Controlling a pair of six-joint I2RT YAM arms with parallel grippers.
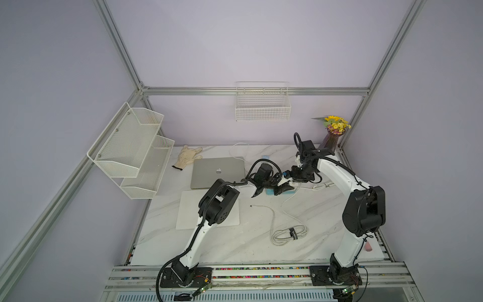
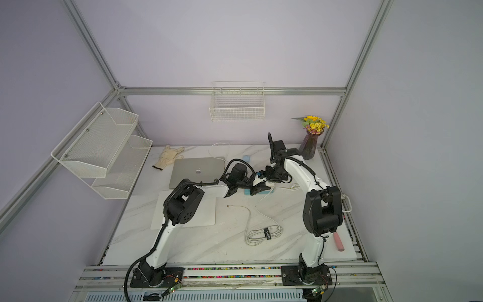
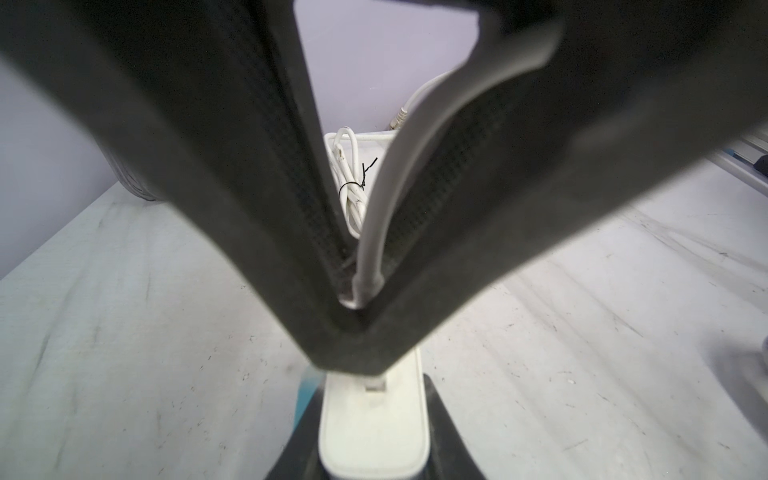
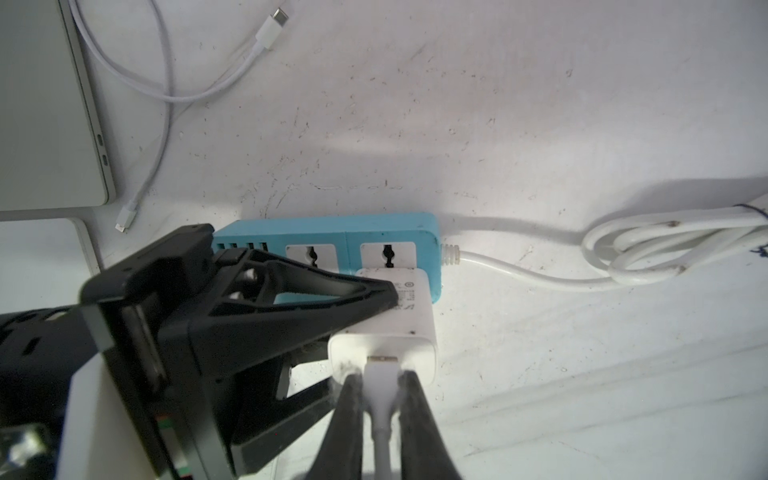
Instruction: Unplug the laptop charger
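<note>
The white charger block (image 4: 384, 320) is at the front edge of the blue power strip (image 4: 320, 228); its prongs are hidden. My left gripper reaches in from the left and is shut on it. In the left wrist view, the charger (image 3: 374, 432) sits between the fingers' dark tips. A white cable (image 4: 382, 444) runs from the connector (image 4: 381, 392) in the charger's end. The fingertips of my right gripper stand on both sides of that connector. Whether they press on it I cannot tell.
A grey laptop (image 1: 217, 171) and a pale one (image 1: 188, 209) lie left. The strip's cord (image 4: 520, 272) leads to a tied coil. A loose cable end (image 4: 272, 28) lies behind the strip. Another cable coil (image 1: 287, 234) rests in front. A flower vase (image 1: 330, 141) stands back right.
</note>
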